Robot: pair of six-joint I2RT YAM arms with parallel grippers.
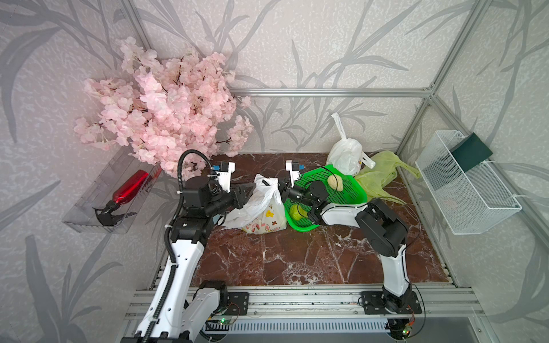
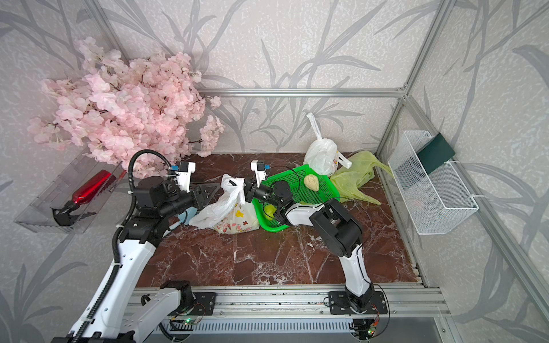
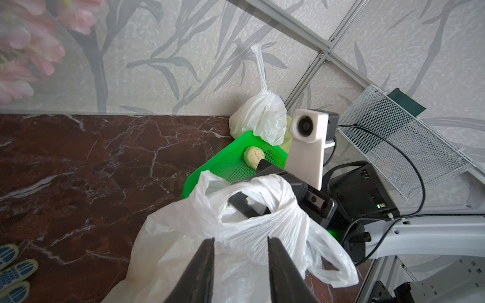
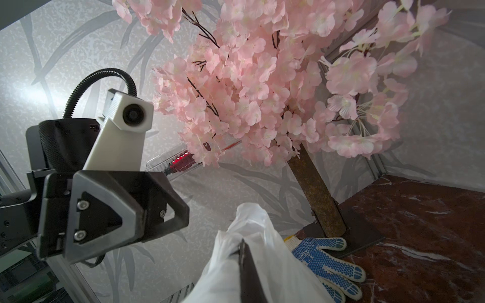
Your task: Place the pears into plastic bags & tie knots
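Observation:
A white plastic bag (image 1: 267,220) with a coloured print stands left of the green basket (image 1: 327,171), its contents hidden. My right gripper (image 1: 279,187) is shut at the bag's top; in the left wrist view, plastic wraps around its fingers (image 3: 242,204) and their tips poke through a loop. Whether plastic is pinched between them is unclear. Left of the bag my left gripper stands open, fingers apart, the bag beyond them. The basket holds a pale pear (image 1: 335,183) and a yellow-green pear (image 1: 297,212). Behind it sits a knotted white bag (image 1: 345,157).
A yellow-green bag (image 1: 382,171) lies flat right of the basket. Pink blossoms (image 1: 171,108) fill the back left; a blue-and-white glove (image 4: 325,260) lies beneath them. A white mesh basket (image 1: 469,188) hangs on the right. The front of the table (image 1: 303,263) is clear.

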